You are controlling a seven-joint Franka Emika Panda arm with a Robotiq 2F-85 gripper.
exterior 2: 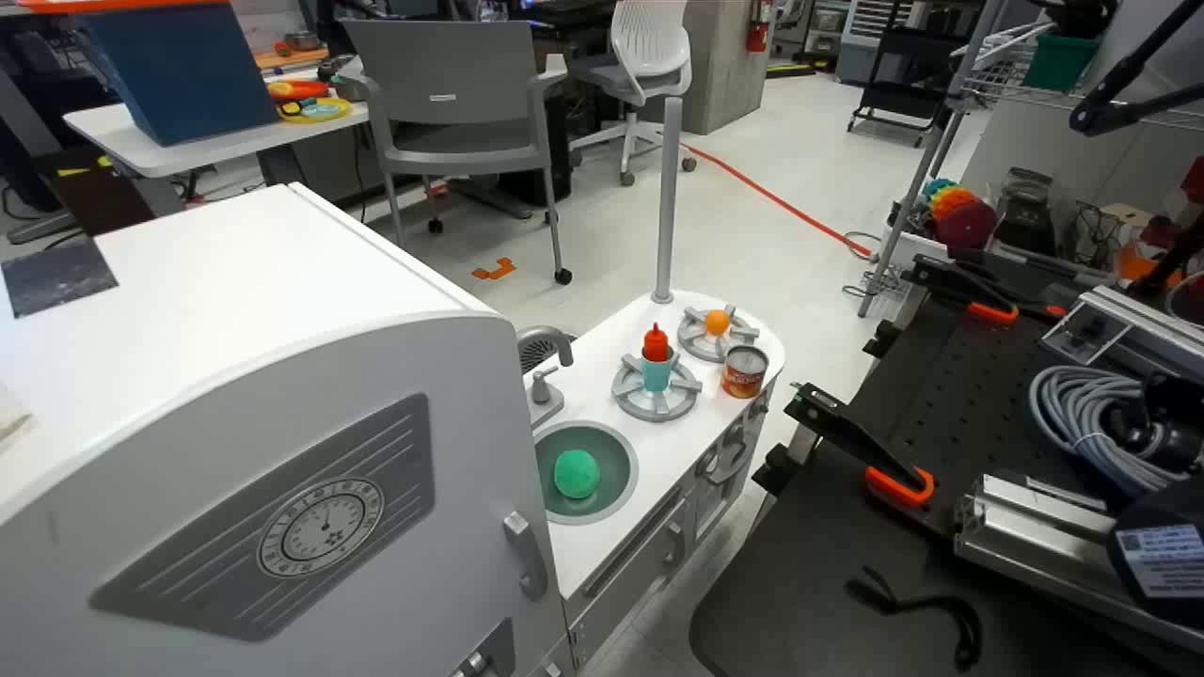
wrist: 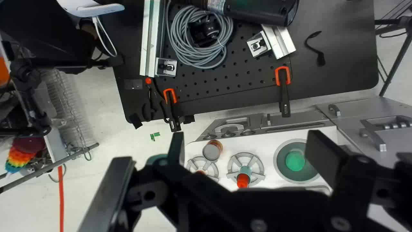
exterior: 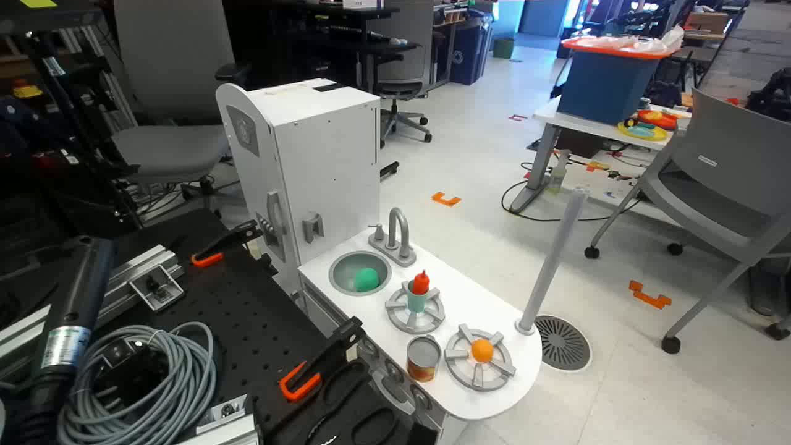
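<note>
My gripper stands open high above the toy kitchen, its fingers wide apart and only the distant counter visible between them. A green ball (exterior: 366, 279) lies in the round sink (exterior 2: 624, 504). On the burner closer to the sink stands a teal cup (exterior 2: 656, 373) with a red bottle (exterior: 421, 282) upright in it. An orange ball (exterior: 482, 351) rests on the other burner (exterior: 478, 381); in the wrist view the gripper mostly hides it. Beside the burners, a tin can (exterior 2: 745, 371) stands near the counter's front edge. Neither exterior view shows the gripper.
A tall white toy fridge (exterior: 326, 148) rises at the sink end, and a grey post (exterior 2: 668, 203) at the rounded end. The faucet (exterior: 401, 233) stands behind the sink. Facing the counter is a black table (wrist: 231, 89) with clamps and coiled cable.
</note>
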